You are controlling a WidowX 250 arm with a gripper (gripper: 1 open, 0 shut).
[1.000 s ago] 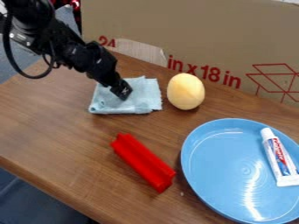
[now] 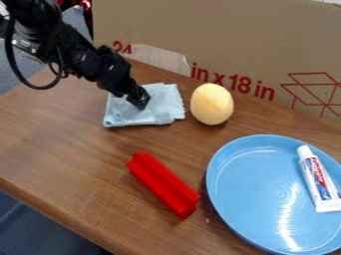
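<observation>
My black gripper (image 2: 135, 98) reaches in from the upper left, its tip down on a folded pale blue cloth (image 2: 158, 112) near the back of the wooden table. The fingertips are dark and small against the cloth, and I cannot make out from the picture whether anything is between them. A yellow egg-shaped object (image 2: 212, 104) stands just right of the cloth. A red block (image 2: 163, 184) lies in the front middle.
A blue plate (image 2: 258, 207) at the right holds a toothpaste tube (image 2: 318, 179). A cardboard box (image 2: 240, 40) stands along the back. The table's left part is bare, with its edge at the lower left.
The gripper has shifted very slightly over the cloth, and the cloth's outline differs a little. The other objects have not moved.
</observation>
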